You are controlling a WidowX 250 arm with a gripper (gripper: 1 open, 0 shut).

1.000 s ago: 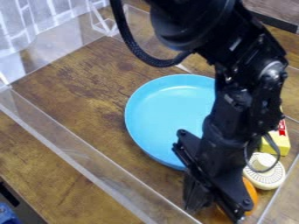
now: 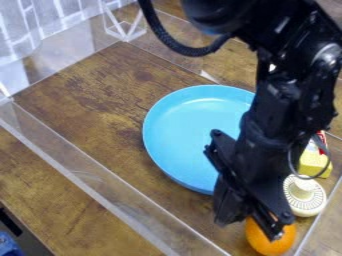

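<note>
My black gripper (image 2: 230,205) hangs low at the right, its fingertips shut as far as shows, just left of and above an orange ball (image 2: 271,238), which it partly covers. A blue plate (image 2: 181,135) lies behind the gripper, partly hidden by it. A white ribbed round object (image 2: 307,200) and a yellow box (image 2: 315,165) sit to the right, partly behind the arm.
A clear plastic wall runs along the left and front of the work area. The wooden floor (image 2: 94,100) left of the plate is bare. The arm hides much of the back right.
My gripper has shifted slightly up, uncovering more of the orange ball at the bottom. The plate has not visibly moved.
</note>
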